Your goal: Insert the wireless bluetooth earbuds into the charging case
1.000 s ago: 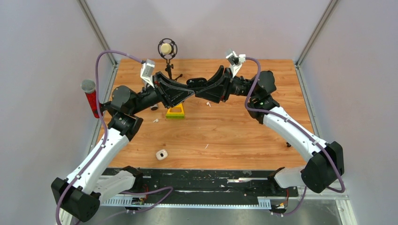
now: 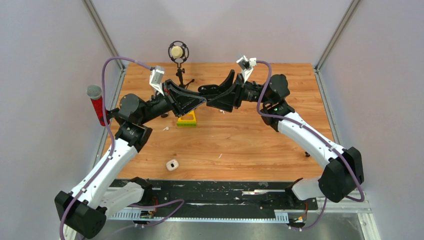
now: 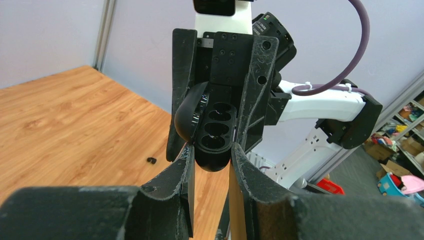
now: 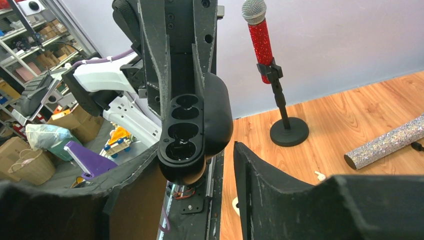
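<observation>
Above the table, my left gripper is shut on the near end of a black charging case. The case's rounded lid is swung open, and its round slots look empty in both wrist views. My right gripper is part open, its fingers spread either side of the case and lid, with a gap showing at the lid side. In the top view the grippers meet tip to tip and partly hide the case. Small white pieces lie on the table; whether they are earbuds I cannot tell.
A yellow-green block and a white square item lie on the left half. A red microphone stands at the left edge, a round-framed microphone at the back. A small dark piece lies right. Middle and right tabletop is mostly clear.
The right arm has shifted slightly left, its gripper closer over the case, which shows less from above. The left arm has stayed nearly still.
</observation>
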